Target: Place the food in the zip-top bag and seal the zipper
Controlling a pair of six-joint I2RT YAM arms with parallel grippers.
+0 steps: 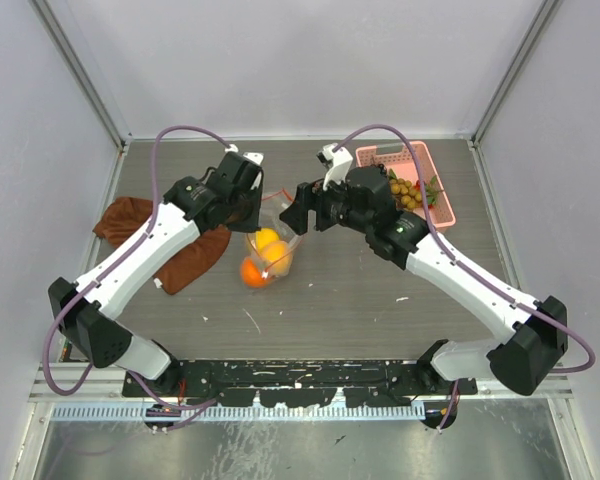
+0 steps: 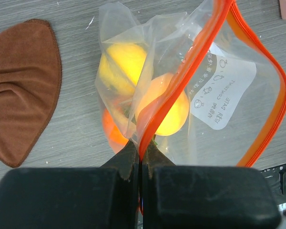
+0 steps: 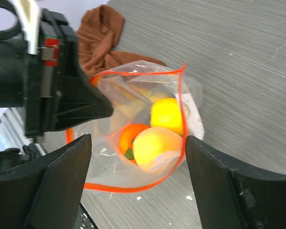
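Note:
The zip bag with an orange rim holds a yellow fruit, a paler round fruit and an orange one; the same bag shows open-mouthed in the right wrist view. My left gripper is shut on the bag's rim, at its left side in the top view. My right gripper [image 1: 305, 208] is just right of the bag; in the right wrist view its fingers stand apart above the open mouth, with no item visibly held between them.
A brown cloth [image 1: 185, 260] lies left of the bag. A pink basket [image 1: 440, 210] with grapes and small fruit stands at the back right. The table's front middle is clear apart from small white scraps.

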